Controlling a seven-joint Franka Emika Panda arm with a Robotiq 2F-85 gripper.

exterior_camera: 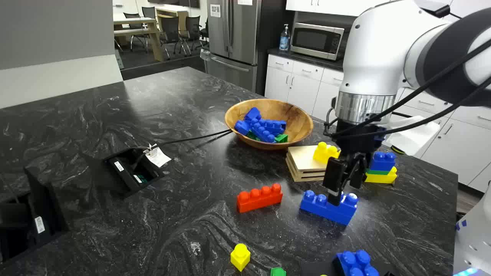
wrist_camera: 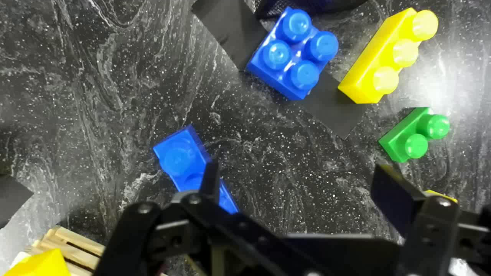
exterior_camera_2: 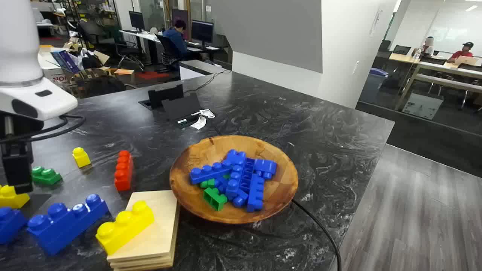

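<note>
My gripper is open, its fingers wide apart with nothing between them. In exterior view 1 it hangs over the long blue brick (exterior_camera: 327,209); in the wrist view, the left finger covers part of that brick. A square blue brick (wrist_camera: 294,53), a yellow brick (wrist_camera: 375,64) and a small green brick (wrist_camera: 405,138) lie further up the wrist view. The red brick (exterior_camera: 260,200) and a one-stud yellow brick (exterior_camera: 240,258) lie apart on the table. A wooden bowl (exterior_camera_2: 289,183) holds several blue and green bricks.
Stacked wooden boards (exterior_camera_2: 168,226) beside the bowl carry a yellow brick (exterior_camera_2: 125,229). Behind the gripper stands a blue, green and yellow brick stack (exterior_camera: 382,168). Open black table boxes (exterior_camera: 133,172) and a cable (exterior_camera_2: 321,226) lie nearby. The table beyond the bowl is clear.
</note>
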